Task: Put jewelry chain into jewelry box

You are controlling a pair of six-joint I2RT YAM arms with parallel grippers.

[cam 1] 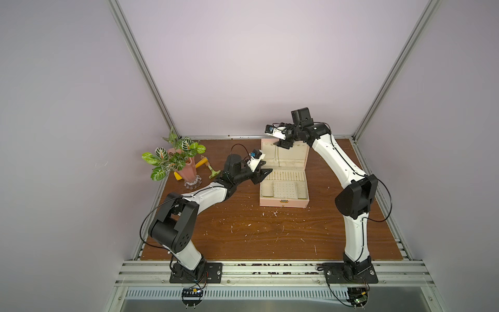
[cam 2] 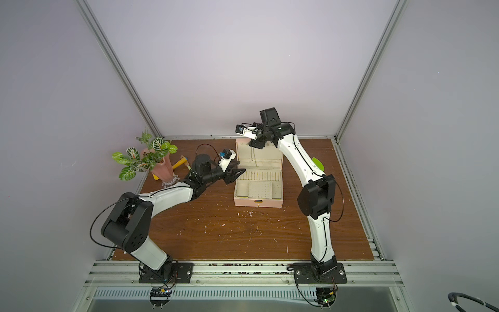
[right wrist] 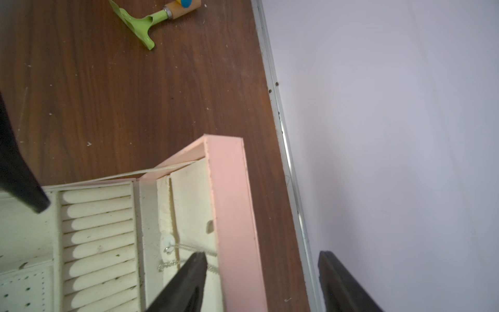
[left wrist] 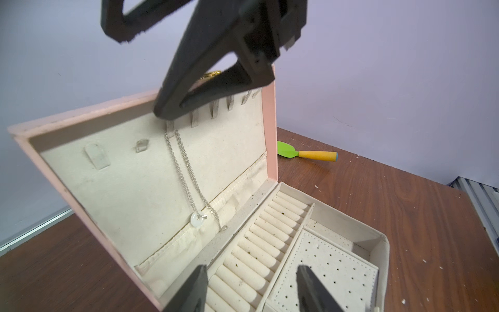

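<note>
The thin silver chain (left wrist: 184, 166) hangs doubled from a small clear loop on the inside of the raised lid, its lower ends and a round pale pendant (left wrist: 197, 219) near the lid's pocket. The pink jewelry box (cam 1: 283, 202) stands open with a cream interior. My right gripper is open above the lid's top edge, nothing between its fingers; in the left wrist view its dark fingers cover part of the lid's top and the upper loop. At the box's left side, my left gripper stands open and empty.
A potted plant (cam 1: 186, 169) and a yellow-handled tool (cam 1: 202, 162) stand at the left. A green trowel (left wrist: 286, 149) lies right of the box. Wood table (cam 1: 270, 234) in front is clear apart from small scraps.
</note>
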